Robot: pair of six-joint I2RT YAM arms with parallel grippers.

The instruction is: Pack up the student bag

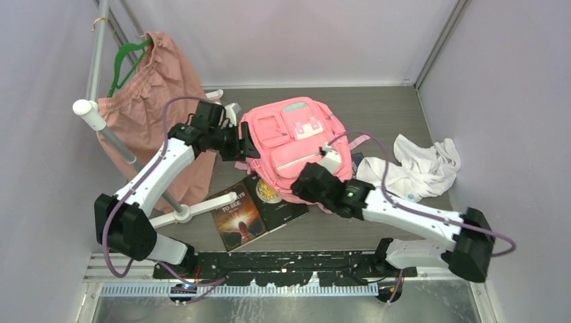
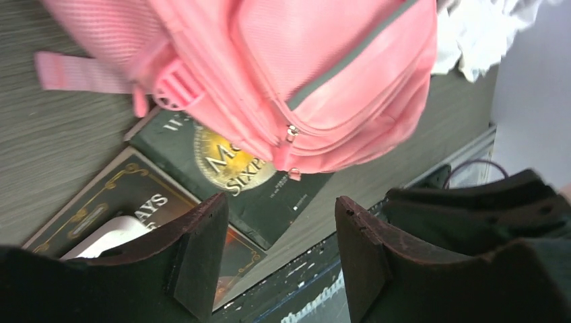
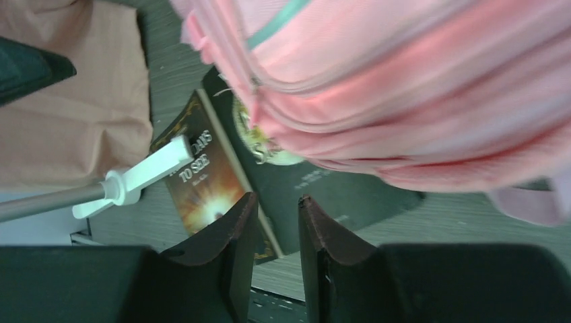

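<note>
A pink backpack (image 1: 286, 134) lies in the middle of the floor, over two dark books (image 1: 239, 219) with illustrated covers. My left gripper (image 1: 239, 148) hangs by the backpack's left side; in the left wrist view its fingers stand apart with nothing between them. My right gripper (image 1: 303, 188) is over the backpack's lower part; in the right wrist view its fingertips are parted by a gap, with nothing clearly held.
A rack (image 1: 93, 114) with pink shorts (image 1: 158, 101) on a green hanger stands at the left, its white foot (image 1: 222, 200) reaching onto the books. White cloth (image 1: 424, 171) lies at the right. Walls close in the sides and back.
</note>
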